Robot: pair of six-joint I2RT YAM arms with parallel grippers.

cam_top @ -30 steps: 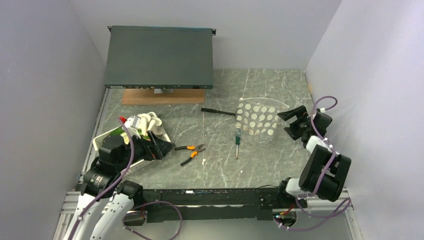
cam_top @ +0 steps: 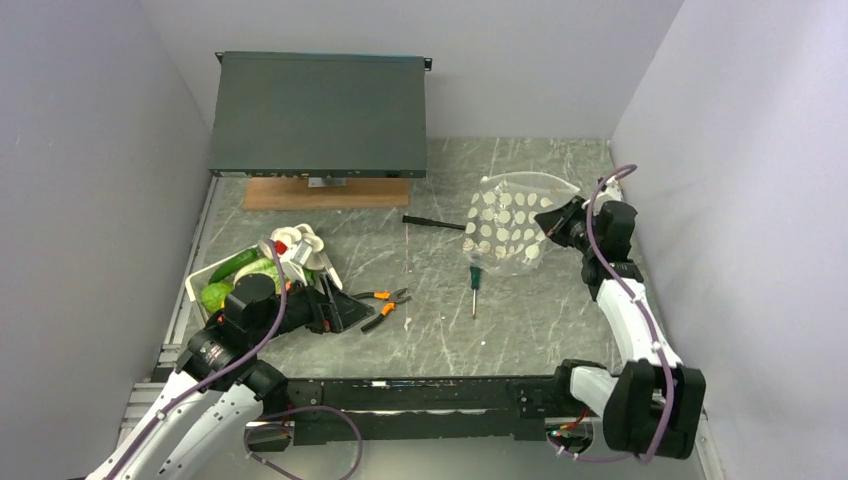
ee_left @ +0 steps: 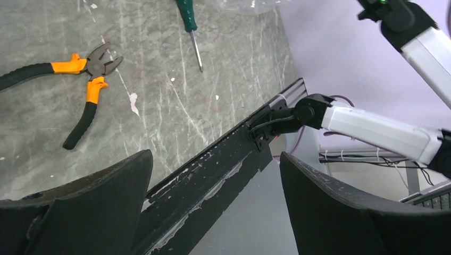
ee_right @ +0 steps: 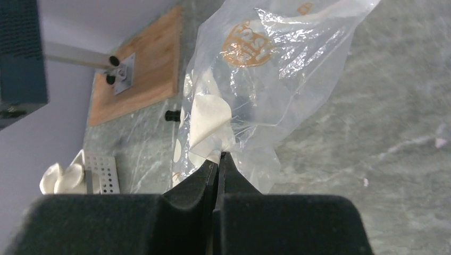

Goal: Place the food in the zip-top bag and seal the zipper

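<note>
The clear zip top bag [cam_top: 505, 225], printed with pale dots, is at the right of the table. My right gripper [cam_top: 541, 224] is shut on the bag's right side; in the right wrist view its fingertips pinch the plastic [ee_right: 250, 101], which bunches up above them. My left gripper [cam_top: 368, 310] stands open beside the front right of the food basket, with nothing between its fingers. In the white basket [cam_top: 192, 292] lie a cucumber [cam_top: 232, 264], other green food [cam_top: 214, 295] and white pieces [cam_top: 298, 236]. The left arm hides part of the basket.
Orange-handled pliers [cam_top: 384, 306] lie just right of the left gripper. A green screwdriver [cam_top: 475, 285] sits below the bag, and a black-handled tool [cam_top: 432, 222] reaches to its left edge. A large, flat dark box [cam_top: 320, 115] stands at the back. The front middle of the table is clear.
My right gripper has moved left onto the bag, closed on it and lifted that side. My left gripper has shifted slightly right, staying open.
</note>
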